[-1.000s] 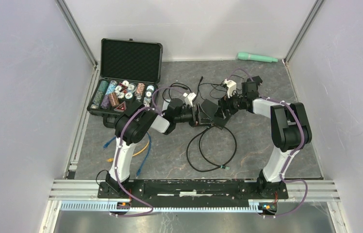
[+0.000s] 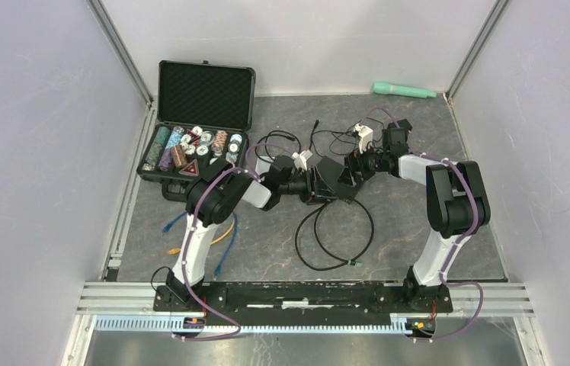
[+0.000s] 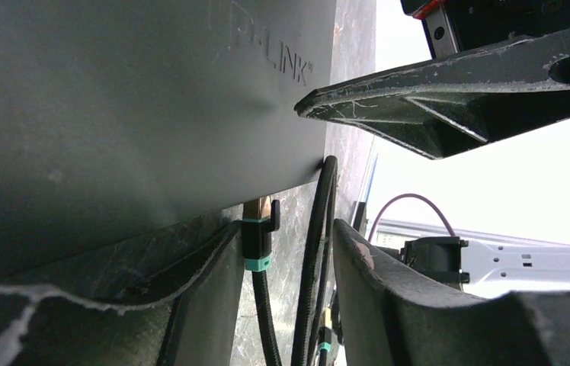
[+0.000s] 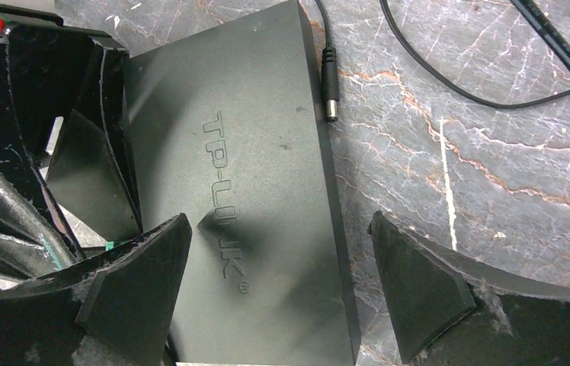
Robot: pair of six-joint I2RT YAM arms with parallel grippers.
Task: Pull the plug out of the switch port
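The dark TP-LINK switch [image 2: 334, 174] lies on the marble mat; its lettered top fills much of both wrist views. In the left wrist view, a plug [image 3: 257, 245] with teal bands sits at the switch's edge, between the fingertips of my left gripper, which stands part open around it; contact cannot be told. My right gripper is above the switch, its fingers apart, one over the lettered top and the other beside the far edge, nothing seen held.
A loose barrel connector [image 4: 331, 88] lies by the switch. An open case of chips [image 2: 190, 149] stands back left, a green cylinder [image 2: 404, 89] back right. Cables lie around; the front-right mat is mostly clear.
My left gripper has moved slightly right and down in the top view, along the switch. The right arm has stayed nearly in place.
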